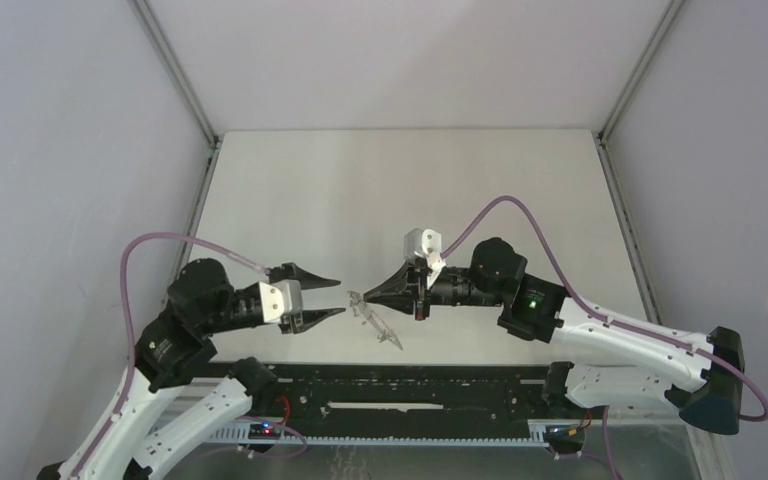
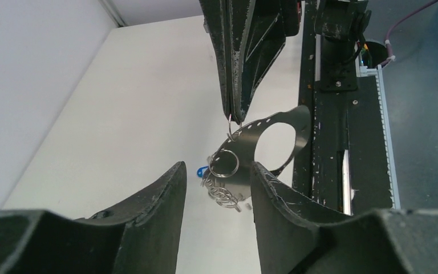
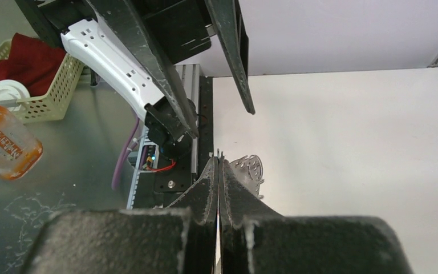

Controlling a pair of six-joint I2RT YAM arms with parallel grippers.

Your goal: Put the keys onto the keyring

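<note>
The thin wire keyring (image 2: pixel 223 164) hangs below my right gripper, which is shut on a fine wire loop (image 2: pixel 230 136) at its tips. A grey metal plate (image 2: pixel 305 121) with a big oval hole dangles from it, along with a cluster of small rings (image 2: pixel 222 197). Seen from the top, the bundle (image 1: pixel 380 325) appears narrow, tilted down-right from my right gripper's tips. My left gripper (image 1: pixel 341 297) is part open, its fingertips facing the bundle. In the left wrist view, the ring appears between its fingers, apparently beyond them; contact cannot be told. Individual keys are hard to make out.
The white table (image 1: pixel 410 190) behind both arms is clear. A dark rail (image 1: pixel 410 390) runs along the front edge. Off the table, a basket (image 3: pixel 54 103) with red cloth and an orange-labelled bottle (image 3: pixel 5 145) appear in the right wrist view.
</note>
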